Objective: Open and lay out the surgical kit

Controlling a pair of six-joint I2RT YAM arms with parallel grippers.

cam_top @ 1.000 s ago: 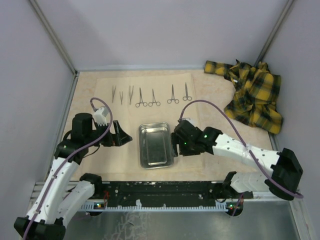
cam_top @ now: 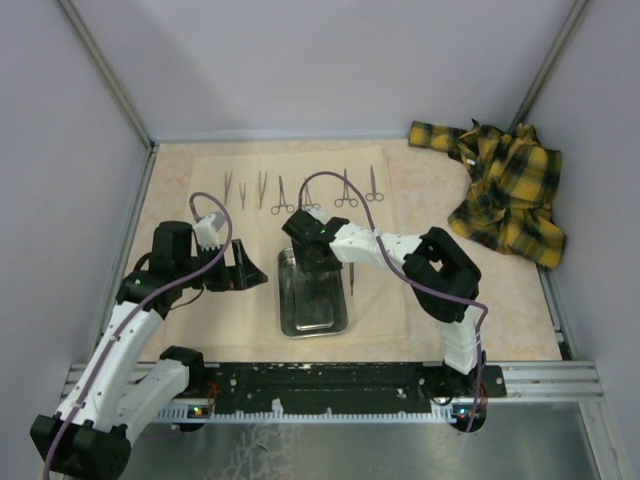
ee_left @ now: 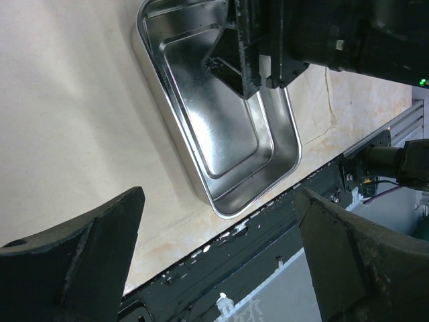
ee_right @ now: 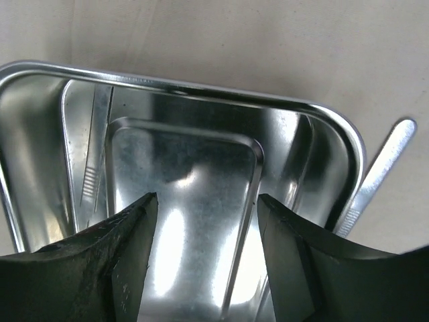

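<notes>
A steel tray (cam_top: 312, 305) lies on the cream cloth (cam_top: 230, 320), with a row of forceps and scissors (cam_top: 283, 205) behind it. My right gripper (cam_top: 310, 262) is over the tray's back part; in the right wrist view its fingers (ee_right: 120, 255) are apart above the tray, nothing seen between them. A slim handled instrument (ee_right: 94, 154) lies inside the tray; another (ee_right: 375, 174) lies outside on the cloth beside it. My left gripper (cam_top: 245, 268) hangs open left of the tray, fingers empty in the left wrist view.
A crumpled yellow plaid cloth (cam_top: 505, 190) lies at the back right. The cloth left of the tray is mostly clear below the instruments. Walls and rails bound the work surface.
My right gripper has moved left from the tray's right side to over it, uncovering an instrument on the cloth at the right. The left arm is nearly still.
</notes>
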